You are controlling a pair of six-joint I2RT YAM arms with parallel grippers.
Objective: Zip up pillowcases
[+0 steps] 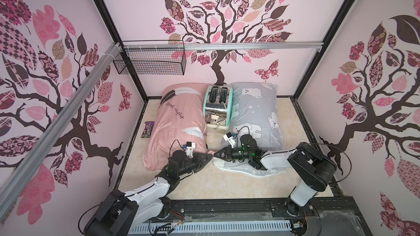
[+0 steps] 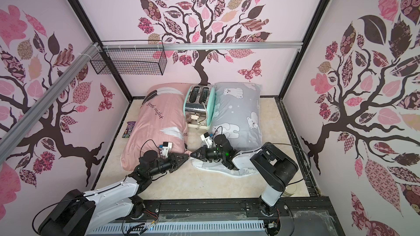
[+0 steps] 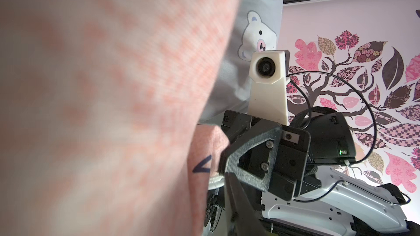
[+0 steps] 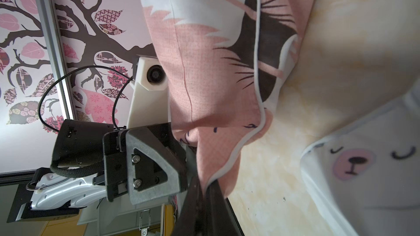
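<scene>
The pink pillowcase point(image 1: 175, 122) lies on the left, the grey bear pillowcase point(image 1: 253, 113) on the right. Both grippers meet at the pink case's front right corner. My right gripper point(image 1: 216, 154) is shut on that corner, pinching the pink fabric beside its pale edging point(image 4: 238, 148) in the right wrist view. My left gripper point(image 1: 204, 159) is just left of it at the same corner; pink cloth fills much of the left wrist view, so its fingertips and hold are hard to make out. Whether the zipper pull is between any fingers cannot be seen.
A mint toaster point(image 1: 216, 104) stands between the pillows. A snack packet point(image 1: 147, 129) lies left of the pink pillow. A wire basket point(image 1: 149, 59) hangs on the back rail. The front strip of table point(image 1: 227, 185) is clear.
</scene>
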